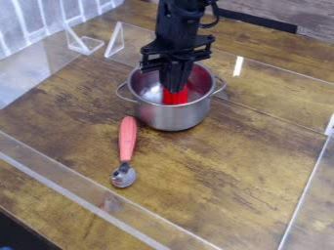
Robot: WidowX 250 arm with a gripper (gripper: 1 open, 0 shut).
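A steel pot [170, 113] with two loop handles stands in the upper middle of the wooden table [248, 186]. Inside it is a red object [175, 97], partly hidden by the black gripper [175, 76] that reaches down over the pot's mouth from the top. The gripper's fingertips are small and dark in the view, and I cannot see clearly whether they touch the red object or hold anything. A scoop with a pink handle [128, 138] and a metal head lies on the table to the front left of the pot.
The table has free room to the right and in the front. A pale, transparent edge [46, 21] runs along the upper left, and a dark band lies along the back right behind the table.
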